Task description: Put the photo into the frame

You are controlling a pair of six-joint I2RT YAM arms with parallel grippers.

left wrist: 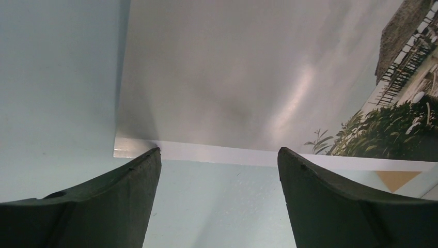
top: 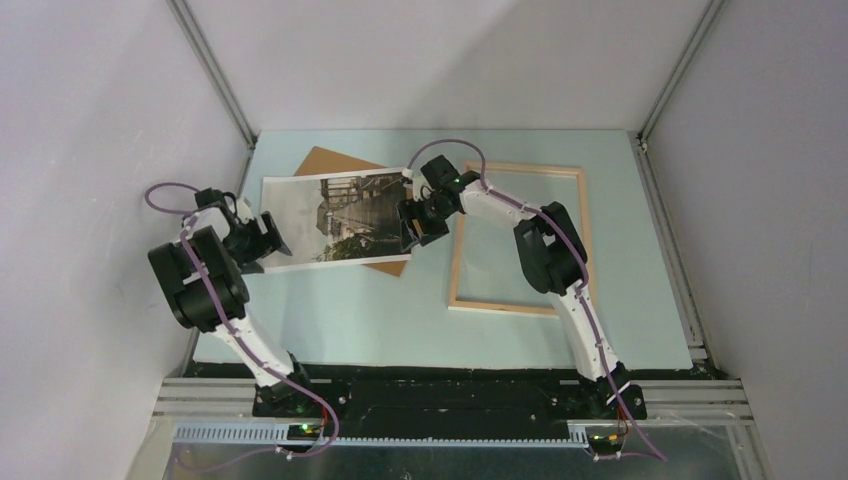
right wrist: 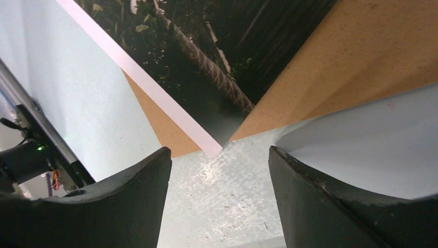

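The photo (top: 335, 220), a landscape print with white borders, lies flat over a tan board (top: 390, 268). My left gripper (top: 268, 236) is at its left end; in the left wrist view its parted fingers (left wrist: 335, 206) sit at the photo's lower border, nothing held. My right gripper (top: 416, 224) is at the photo's right end, fingers (right wrist: 325, 201) apart just beside the photo's corner and the board edge, holding nothing. The wooden frame (top: 500, 310) with a clear pane lies to the right, partly under my right arm.
The pale table (top: 340, 320) is clear in front of the photo and right of the frame (top: 640, 280). Walls and metal rails border both sides and the back; the left arm is close to the left wall.
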